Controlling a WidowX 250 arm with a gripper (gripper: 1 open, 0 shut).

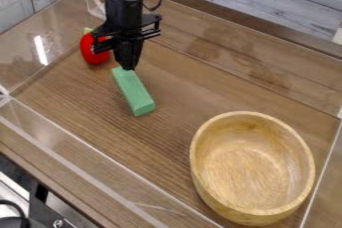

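My black gripper point(128, 53) hangs at the upper left of the camera view, just above the upper end of a green block point(134, 92) lying flat on the wooden table. Nothing clearly shows between its fingers, which look shut. Behind it to the left sits a red object point(94, 50), partly hidden by the gripper.
A large light wooden bowl point(251, 167) stands at the lower right. The middle and upper right of the table point(241, 67) are clear. The table's edge runs along the lower left and the back.
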